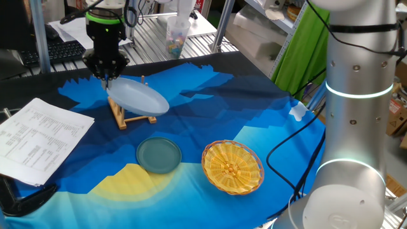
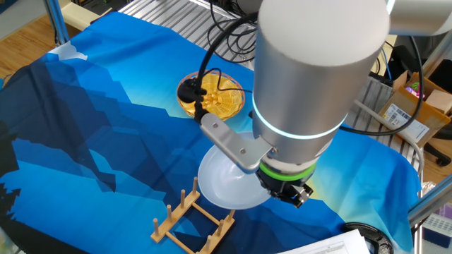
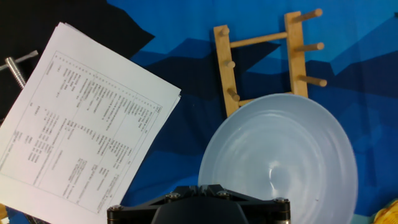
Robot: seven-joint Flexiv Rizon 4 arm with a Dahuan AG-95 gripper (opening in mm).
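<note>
A pale blue plate [image 1: 138, 97] hangs tilted in the air, its rim pinched by my gripper [image 1: 106, 84], which is shut on it. In the wrist view the plate [image 3: 280, 158] fills the lower right, and the gripper meets its left edge at the bottom of the picture. The wooden peg rack [image 1: 121, 114] stands on the cloth behind and partly beneath the plate in exterior view 1. From the second exterior view, the arm covers part of the plate [image 2: 226, 180], with the rack [image 2: 166, 224] showing beside it.
A dark green plate [image 1: 159, 155] lies flat on the cloth, left of a yellow wicker basket [image 1: 232, 167]. Printed sheets [image 1: 41, 140] lie at the left, near a black clamp [image 1: 25, 200]. Cloth right of the rack is bare.
</note>
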